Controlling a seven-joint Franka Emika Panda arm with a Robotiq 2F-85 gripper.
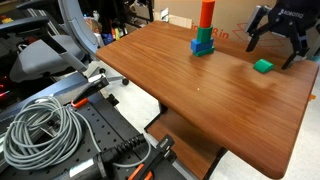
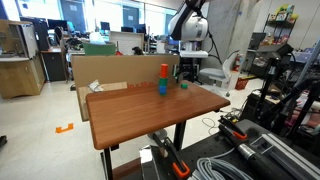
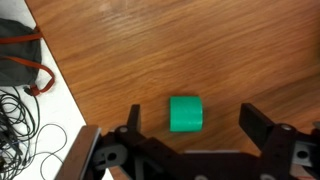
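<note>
A small green block (image 3: 186, 114) lies flat on the wooden table, seen between my fingers in the wrist view. In exterior view 1 my gripper (image 1: 268, 51) hangs just above and around the green block (image 1: 263, 66), pointing down. Its fingers are spread wide, with nothing held. To the left stands an upright stack of a red piece (image 1: 207, 14) over green (image 1: 204, 34) over blue blocks (image 1: 202, 48). The same stack (image 2: 163, 79) shows in exterior view 2, with the loose green block (image 2: 184, 86) right of it.
The wooden table (image 1: 175, 75) is clear around the block and toward its front edge. A cardboard panel (image 1: 245, 22) stands along the far side. A dark rail with a coiled grey cable (image 1: 45, 135) sits off the near side.
</note>
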